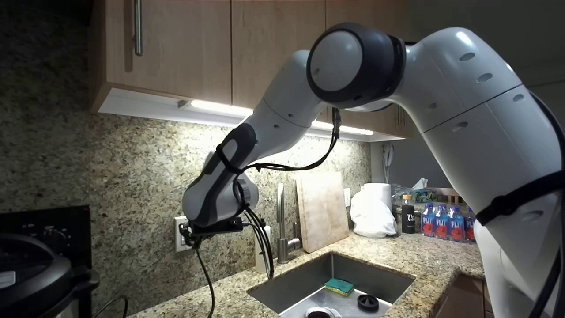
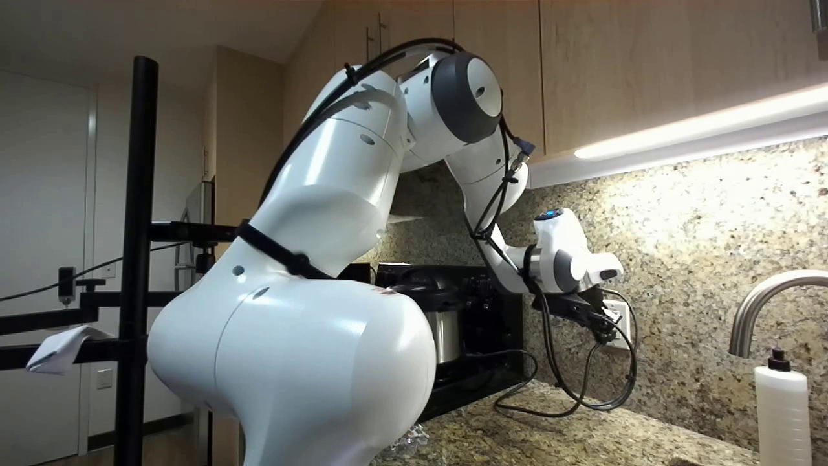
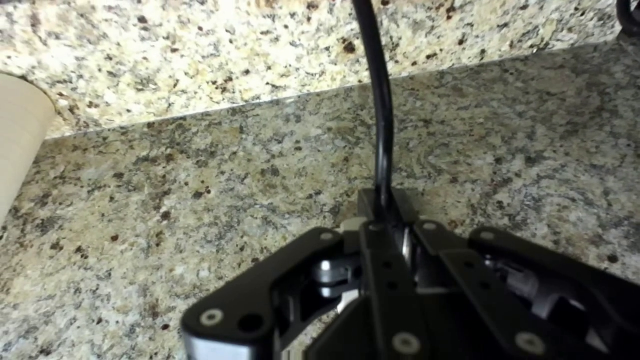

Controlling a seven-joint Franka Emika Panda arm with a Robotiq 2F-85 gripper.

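Observation:
A black cable runs up from between the fingertips of my gripper in the wrist view, and the fingers are shut on it. Any plug at the cable's end is hidden by the fingers. On the granite backsplash is a white wall outlet, with the gripper right in front of it. From the other side, the outlet is partly covered by the gripper. Whether a plug sits in the outlet cannot be seen. The cable hangs down toward the counter.
A black pressure cooker stands left by the stove. To the right are a soap bottle, the faucet and the sink, holding a sponge. Cabinets hang overhead. The counter below the gripper is mostly clear.

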